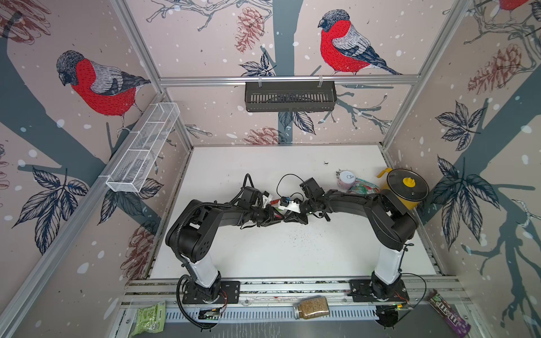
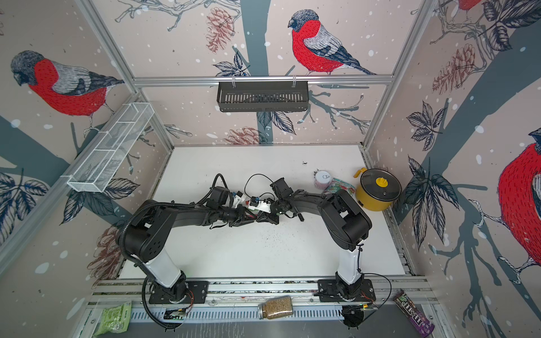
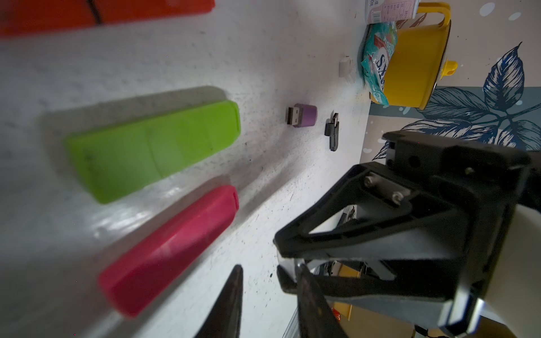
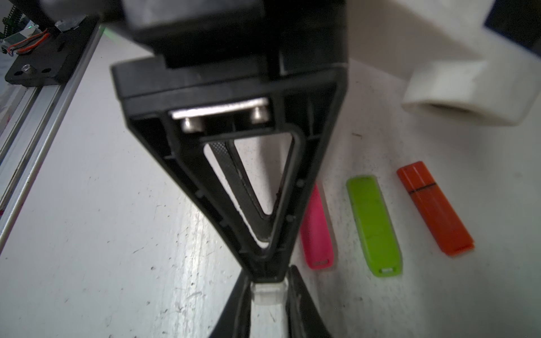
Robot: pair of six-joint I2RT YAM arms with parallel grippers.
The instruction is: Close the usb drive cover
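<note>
Flat on the table lie a green drive, a pink drive and an orange-red drive. A purple drive, metal plug bare, lies further right in the left wrist view, near a small black item. My left gripper is open, its fingers blurred, low beside the pink drive. My right gripper points down just beside the pink drive; a pale shape shows between its fingertips, and whether it grips anything is unclear.
At the right stand a yellow pot, a pink-lidded container and a teal packet. A wire basket hangs on the left wall. The table's back and front are clear.
</note>
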